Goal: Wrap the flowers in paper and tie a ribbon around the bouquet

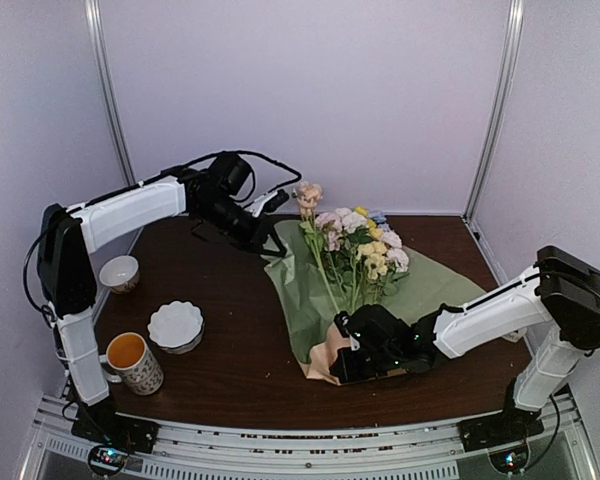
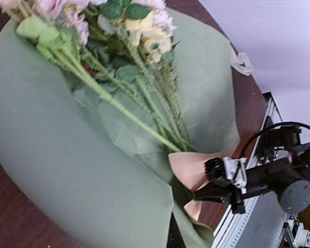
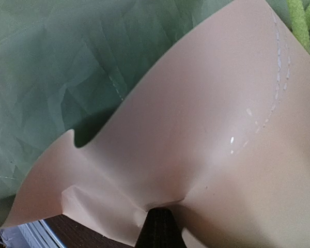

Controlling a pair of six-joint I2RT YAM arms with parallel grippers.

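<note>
The fake flowers (image 1: pixel 360 240) lie on green wrapping paper (image 1: pixel 430 280) with a pink outer face (image 3: pixel 217 103). My left gripper (image 1: pixel 272 248) is shut on the green paper's left edge and holds it lifted beside the stems; in the left wrist view the raised sheet (image 2: pixel 93 155) curves around the bouquet. My right gripper (image 1: pixel 342 365) is low at the bottom of the bouquet, shut on the pink-faced paper, which gathers at its fingers (image 3: pixel 159 230). The flower stems (image 2: pixel 144 113) run down toward that fold.
A patterned mug (image 1: pixel 140 372), a scalloped white dish (image 1: pixel 176 325) and a small bowl (image 1: pixel 119 273) stand on the left of the dark table (image 1: pixel 230 395). Bare table shows along the front and between the dishes and the paper.
</note>
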